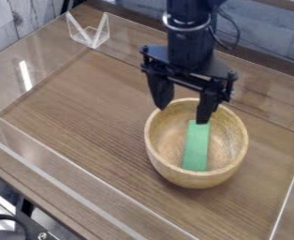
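A light wooden bowl (pixel 169 157) sits on the brown table, right of centre. In it lies a long green block (pixel 198 145), running from front to back. My black gripper (pixel 184 94) hangs over the back of the bowl, fingers spread apart and open, with nothing seen between them.
The front of the wooden table (pixel 75 122) is clear. A clear plastic object (pixel 92 30) stands at the back left. Dark cables (pixel 12 225) show at the lower left corner.
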